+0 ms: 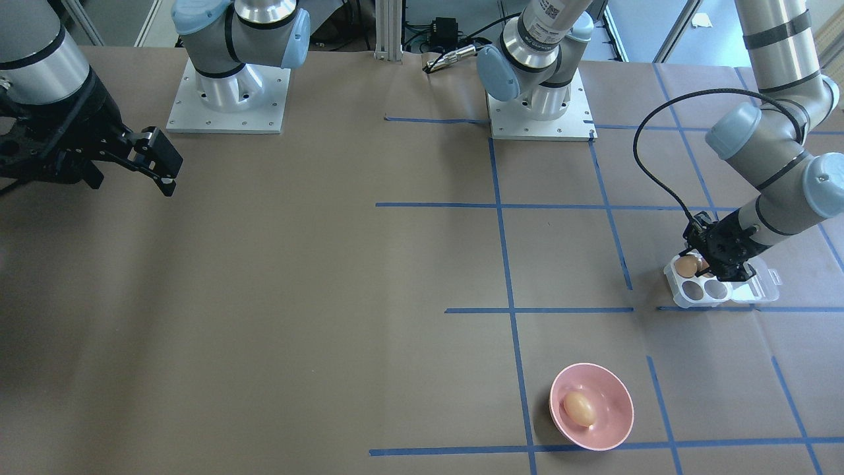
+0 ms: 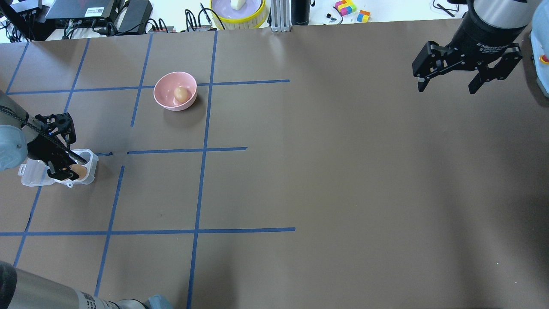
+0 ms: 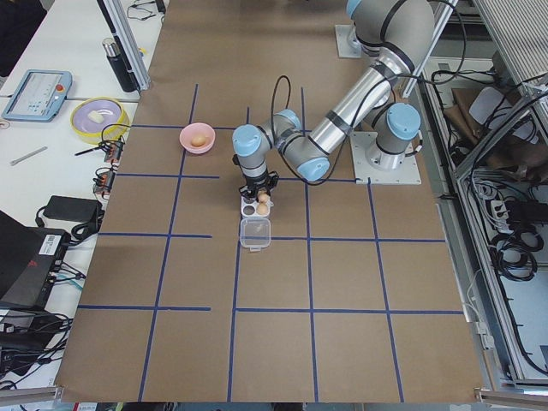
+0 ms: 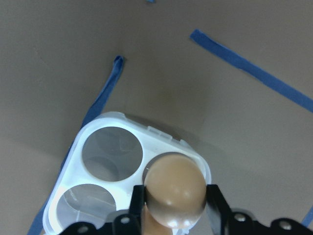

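A white plastic egg carton with a clear open lid lies on the table. My gripper is right over it, its black fingers on either side of a brown egg at one well, apparently closed on it. A second brown egg is partly hidden behind it. Two wells in the wrist view look empty. A pink bowl holds a pale egg.
Blue tape grid lines cover the brown table; its middle is clear. Another arm's black gripper hangs at the top right of the top view. The bases of the two arms stand along the edge.
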